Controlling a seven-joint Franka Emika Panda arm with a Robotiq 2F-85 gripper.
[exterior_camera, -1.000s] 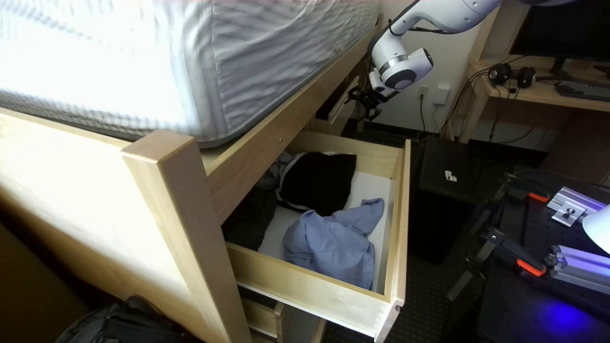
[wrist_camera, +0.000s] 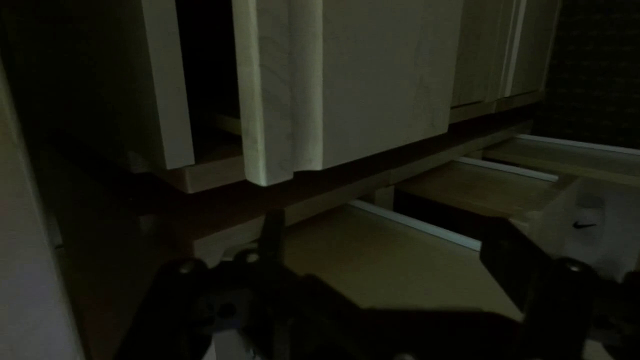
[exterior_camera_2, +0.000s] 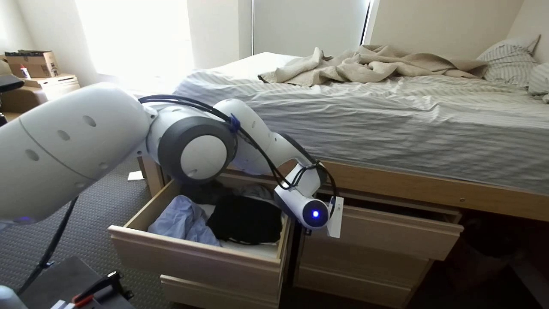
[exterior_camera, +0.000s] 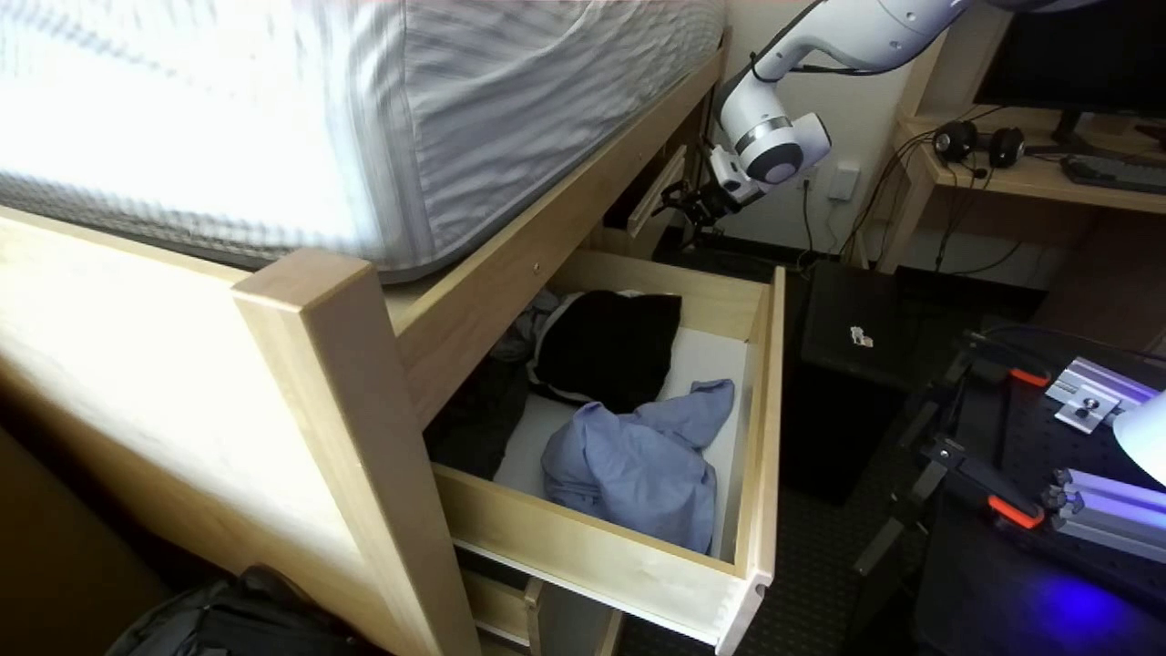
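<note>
My gripper (exterior_camera: pixel 690 214) hangs near the far end of the bed frame, beyond the pulled-out drawer. The wrist view is dark, but its two black fingers (wrist_camera: pixel 511 258) stand wide apart, with nothing visible between them. Ahead of it there is a pale wooden drawer front (wrist_camera: pixel 384 78), sticking out a little from the bed base. That slightly open drawer (exterior_camera_2: pixel 393 229) is right of my wrist in exterior view 2, where the arm hides the gripper. Closer to exterior view 1, the big open drawer (exterior_camera: pixel 761 437) holds a blue cloth (exterior_camera: pixel 634 465) and a black cloth (exterior_camera: pixel 612 348).
Wooden bed frame (exterior_camera: pixel 481 350) and mattress (exterior_camera: pixel 547 98) rise beside the arm. A black box (exterior_camera: pixel 858 317) occupies floor beyond the open drawer. The desk (exterior_camera: pixel 1049 180) carries headphones and a keyboard. Clamps and metal profiles lie on a dark table (exterior_camera: pixel 1006 596) at right.
The arm's wrist has shifted slightly down and to the right in exterior view 1, and its tilt has changed. Drawers and cloths look unmoved.
</note>
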